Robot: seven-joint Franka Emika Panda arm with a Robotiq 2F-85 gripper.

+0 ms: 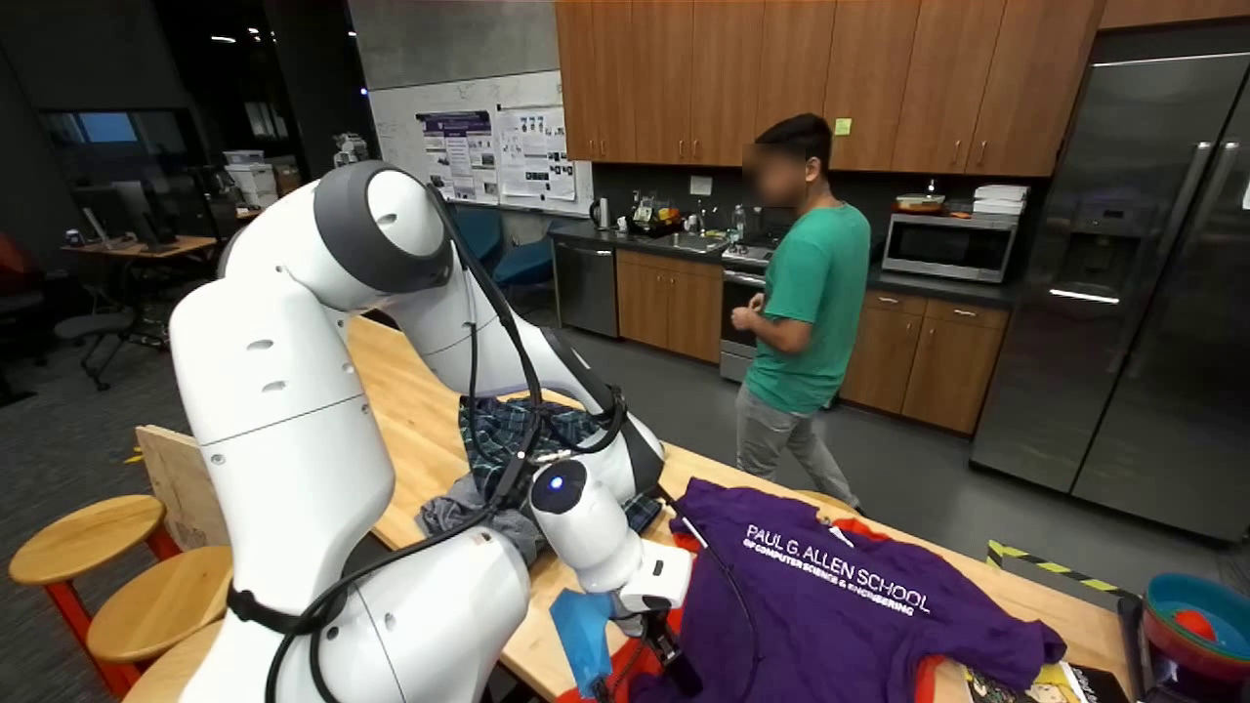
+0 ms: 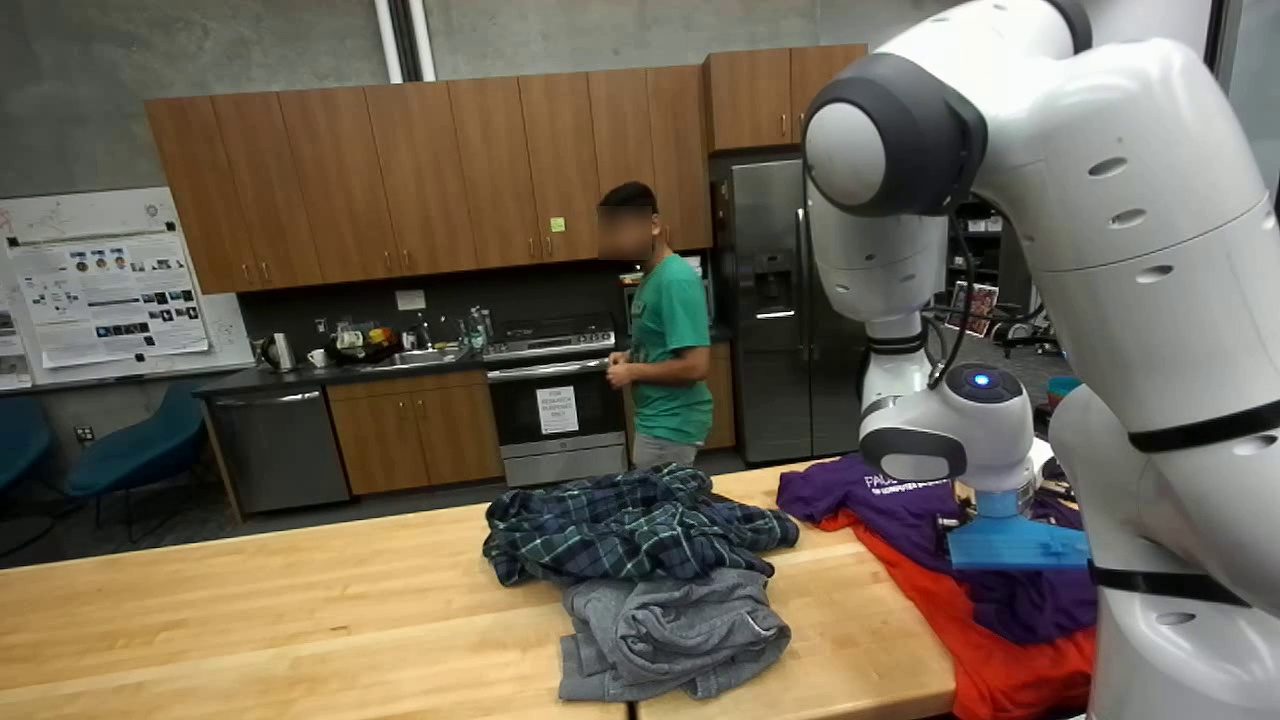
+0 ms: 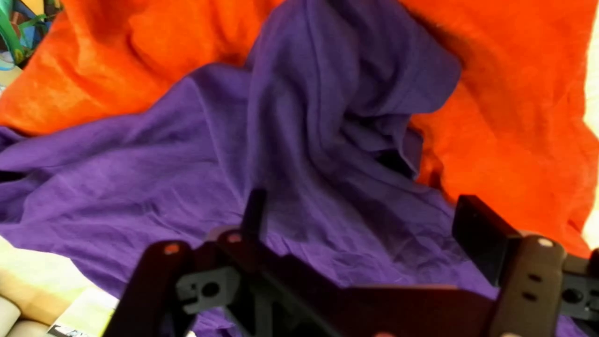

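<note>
A purple shirt with white lettering lies spread over an orange-red cloth at one end of the wooden table. My gripper is above the purple shirt in the wrist view. Its two black fingers stand wide apart, one fingertip on the left and the other on the right, and nothing is held between them. Folds of purple fabric run beneath that gap, with the orange cloth showing beyond on the right. Whether the fingertips touch the fabric, I cannot tell.
A dark plaid shirt and a grey garment lie heaped mid-table. Bare tabletop stretches left of them. A teal bowl sits by the far right edge. A person in green stands behind the table.
</note>
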